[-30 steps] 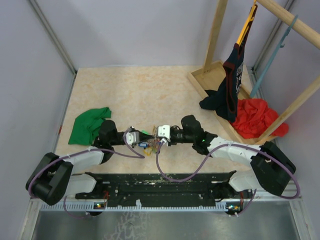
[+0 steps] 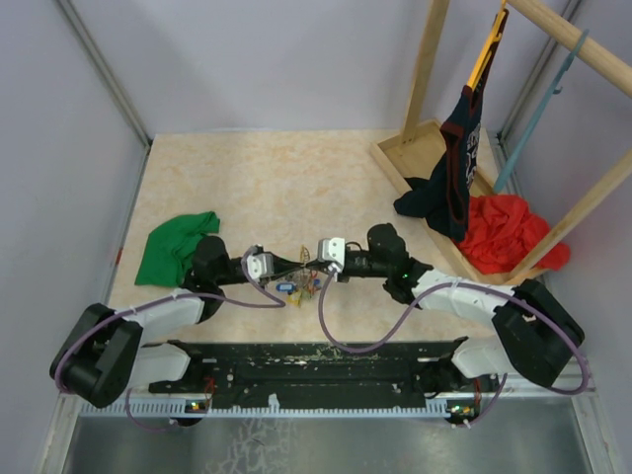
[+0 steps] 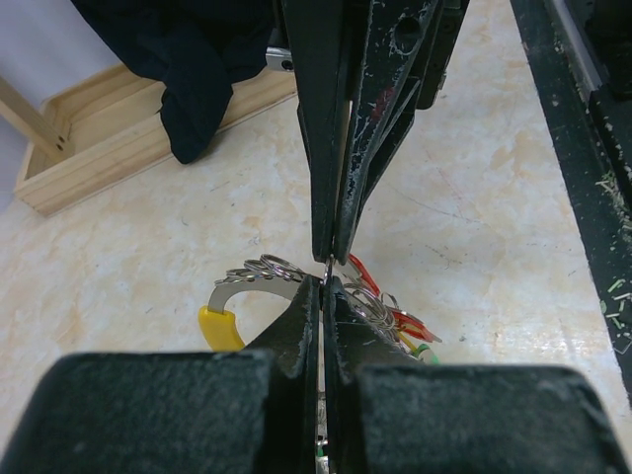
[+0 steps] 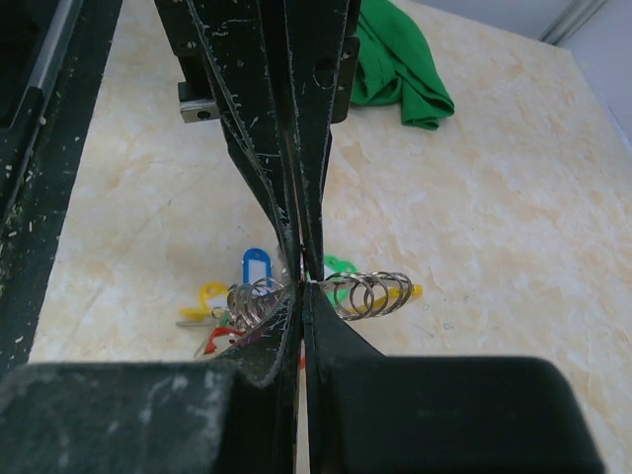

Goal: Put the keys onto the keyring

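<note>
Both grippers meet tip to tip at the middle of the table. My left gripper (image 2: 296, 265) and my right gripper (image 2: 314, 263) are shut at a thin wire ring; whether each pinches it is hard to tell. A tangle of wire rings (image 3: 370, 308) and keys with coloured heads, red, yellow, green and a blue tag (image 4: 257, 265), hangs or lies just below and around the fingertips. The keys are partly hidden by the fingers.
A green cloth (image 2: 173, 247) lies at the left. A wooden tray (image 2: 410, 153) at the right holds red cloth (image 2: 504, 232), with dark fabric hanging from its frame. The back middle of the table is clear.
The right arm has shifted slightly to the right and down in the top view; the left gripper has barely moved.
</note>
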